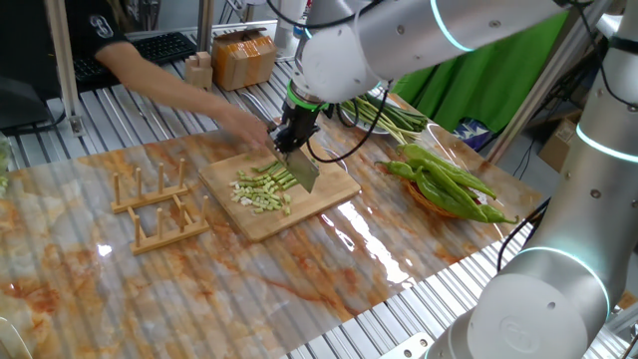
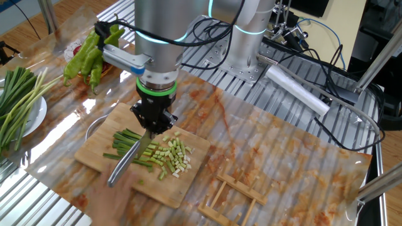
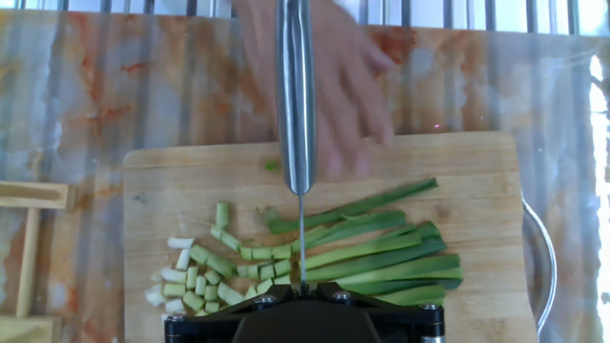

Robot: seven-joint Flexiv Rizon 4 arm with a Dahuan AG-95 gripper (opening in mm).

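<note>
In exterior view 1 my gripper (image 1: 291, 138) is over the far part of the wooden cutting board (image 1: 261, 227), shut on a knife with a broad metal blade (image 1: 303, 172). The wrist view sees that knife (image 3: 295, 105) edge-on, its steel handle pointing away from my gripper. Scallions lie under and beside the blade: long green stalks (image 3: 391, 257) on one side, short cut pieces (image 3: 195, 281) on the other. Whether the edge touches the board cannot be told. A person's hand (image 3: 338, 95), blurred, is close by the handle.
A wooden peg rack (image 1: 159, 214) stands left of the board. To the right, a basket holds long green peppers (image 1: 444, 184). Behind it, a plate carries whole scallions (image 2: 22, 103). The front of the marbled table (image 1: 199, 299) is clear.
</note>
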